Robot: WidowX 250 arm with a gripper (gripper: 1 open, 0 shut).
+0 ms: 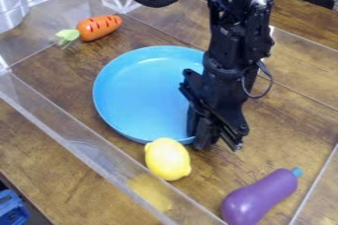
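Observation:
A black robot gripper (209,130) reaches down from the top onto the right part of a blue plate (138,96), its fingertips low at the plate's near right rim. The fingers look closed, though the dark fingers hide whatever is between them. A yellow lemon (168,159) lies just in front of the plate, below the fingertips. A purple eggplant (258,197) lies at the lower right.
An orange carrot (101,28) lies at the upper left. A clear plastic edge (93,159) runs diagonally along the left front. A blue object (10,208) sits at the lower left corner. Bare wooden table (59,71) shows at left and right.

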